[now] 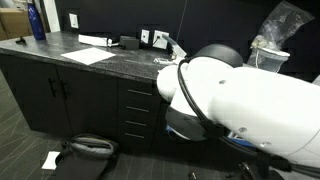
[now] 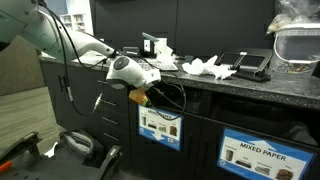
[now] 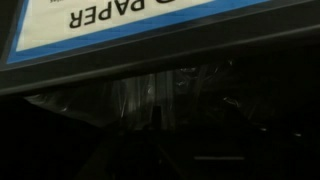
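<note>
In exterior view 2 the white arm (image 2: 85, 45) reaches across to the front of the dark cabinet. Its gripper (image 2: 142, 97) is at the top of a blue-and-white bin label (image 2: 160, 125), too small there to show how its fingers stand. The wrist view is very dark, and the fingers cannot be made out. An upside-down label reading "PAPER" (image 3: 110, 20) fills the top of that view. Below its dark edge, clear crinkled plastic (image 3: 165, 95) catches a little light. Whether anything is held cannot be seen.
A second bin labelled "MIXED PAPER" (image 2: 262, 157) is to the right. On the counter (image 2: 225, 85) lie crumpled white paper (image 2: 205, 67), a black tray (image 2: 248, 62) and a clear tub (image 2: 295, 45). A dark bag (image 1: 85, 155) rests on the floor by the cabinet.
</note>
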